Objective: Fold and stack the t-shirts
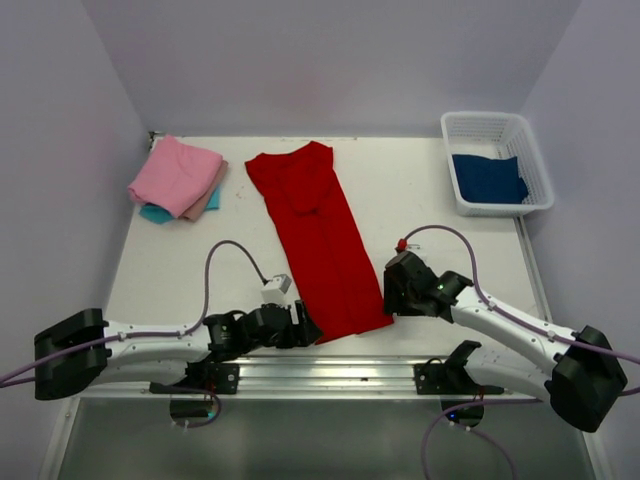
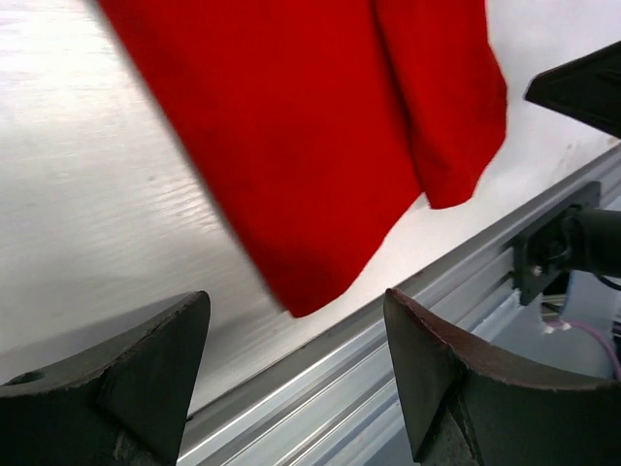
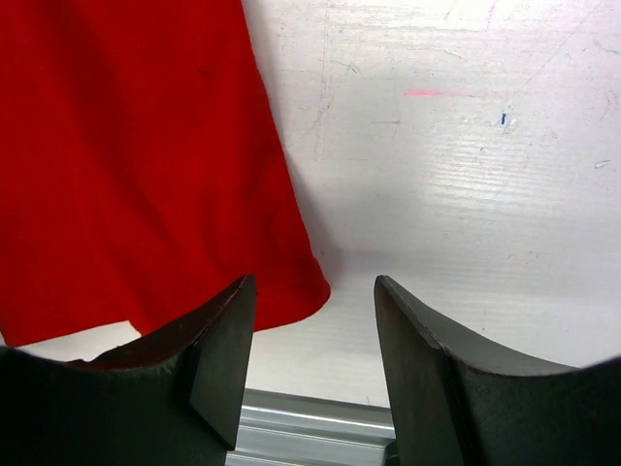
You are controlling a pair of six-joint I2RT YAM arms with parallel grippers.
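Note:
A red T-shirt (image 1: 320, 255) lies lengthwise on the white table (image 1: 180, 280), folded narrow, its wider end at the back. My left gripper (image 1: 307, 328) is open at its front left corner; in the left wrist view that corner (image 2: 310, 282) lies just beyond the fingers. My right gripper (image 1: 398, 305) is open at the front right corner, which shows between and just beyond its fingertips in the right wrist view (image 3: 291, 291).
A stack of pink, brown and blue shirts (image 1: 172, 175) sits at the back left. A white basket (image 1: 535, 175) holding dark blue cloth (image 1: 488, 180) stands at the back right. A metal rail (image 1: 320, 368) runs along the front edge.

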